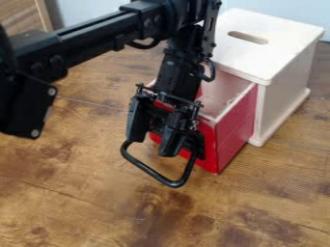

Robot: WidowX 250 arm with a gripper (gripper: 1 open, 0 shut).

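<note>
My black gripper (165, 128) hangs low at the front of a red drawer (230, 137), pointing down, close to a black loop handle (177, 179) that juts out toward the camera. The drawer sits pulled out from a white cabinet (283, 82); its pale interior shows behind the gripper. The fingers are dark against dark parts, so whether they are open or shut on anything is unclear.
The white cabinet has a slot in its top and fills the back right. Wooden floor (91, 193) is clear to the left and in front. The arm spans the upper left.
</note>
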